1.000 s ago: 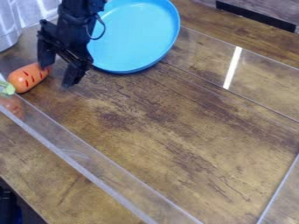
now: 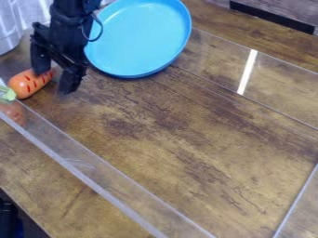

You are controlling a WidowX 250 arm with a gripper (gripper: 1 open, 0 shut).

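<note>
My black gripper [image 2: 56,72] hangs at the top left with its two fingers spread apart, open, just above and beside an orange toy carrot [image 2: 30,84] with a pale green top. The carrot lies on the wooden surface at the left; whether a finger touches it I cannot tell.
A blue plate [image 2: 139,37] sits right of the gripper at the top. A white container [image 2: 7,20] is cut off at the upper left. Clear transparent panels border the wooden table [image 2: 187,139], whose middle and right are bare.
The gripper has shifted very slightly about the carrot's right end; the carrot and plate look unmoved.
</note>
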